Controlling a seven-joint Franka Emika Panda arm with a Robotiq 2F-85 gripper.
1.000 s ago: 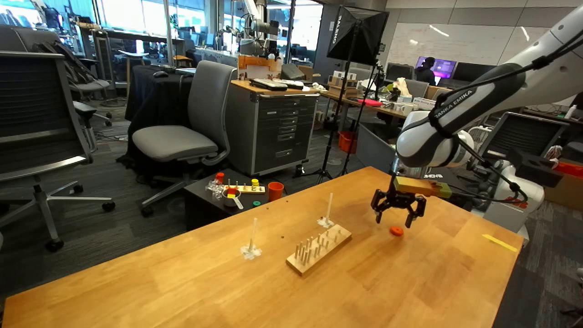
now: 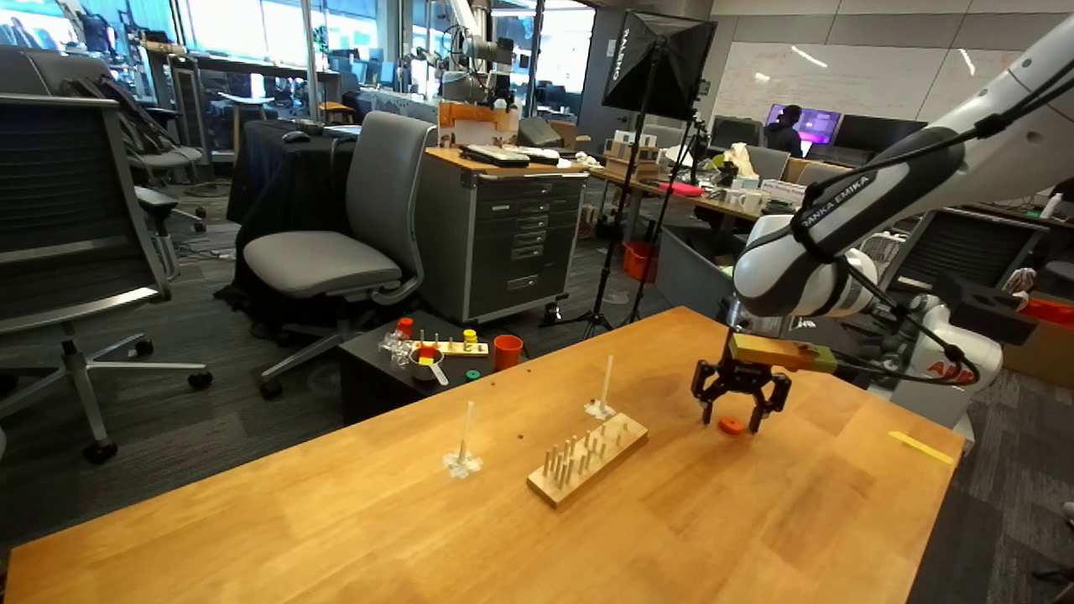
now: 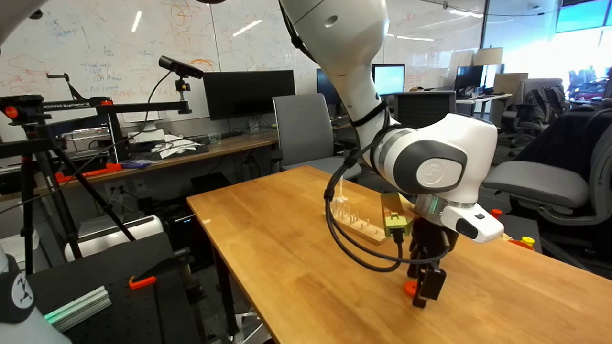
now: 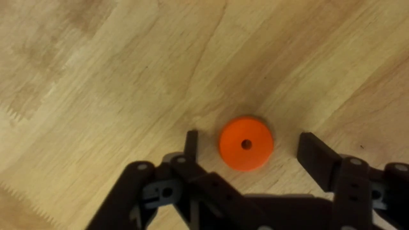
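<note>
An orange disc (image 4: pixel 246 156) with a small centre hole lies flat on the wooden table. In the wrist view it sits between the two fingers of my gripper, with a gap on either side and nothing gripped. My gripper (image 2: pixel 730 421) is low over the table in exterior view 1, its fingers straddling the disc (image 2: pixel 731 426). From exterior view 2 the gripper (image 3: pixel 419 289) partly hides the disc (image 3: pixel 410 287). A wooden peg board (image 2: pixel 589 460) with several short pegs rests left of the gripper in exterior view 1.
Two upright thin rods (image 2: pixel 607 381) stand fixed to the table near the peg board. A black side table (image 2: pixel 367 377) beyond the far edge carries an orange cup (image 2: pixel 508 351) and small items. Much of the tabletop is bare.
My gripper has come down from above the orange disc, so its fingers now reach around it near the table. The disc and the peg board have stayed in place.
</note>
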